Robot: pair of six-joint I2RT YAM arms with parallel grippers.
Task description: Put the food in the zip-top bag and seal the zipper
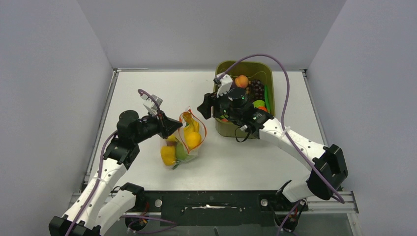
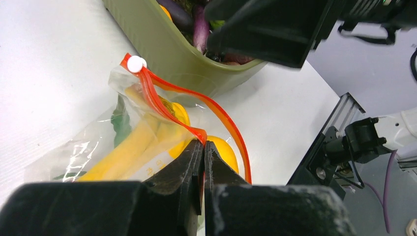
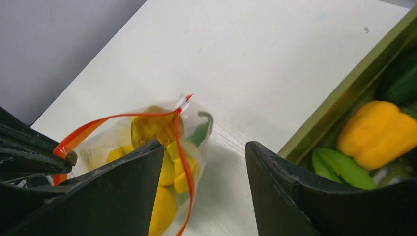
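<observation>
A clear zip top bag (image 1: 195, 150) with an orange-red zipper edge and yellow and green food inside stands mid-table, its mouth gaping. My left gripper is shut on the orange rim at one side of that mouth. In the left wrist view, the white slider (image 2: 136, 64) sits at the rim's far end. Over the tub's near-left edge hangs my right gripper, open and empty, its fingers (image 3: 142, 182) apart; the bag lies in front and to the left of them. Part of the food (image 3: 162, 209) shows through the bag's opening.
An olive-green tub (image 1: 269, 73) full of toy fruit and vegetables stands at the back right, partly beneath my right arm. Bare white table (image 1: 236, 167) lies in front of the tub and behind the bag.
</observation>
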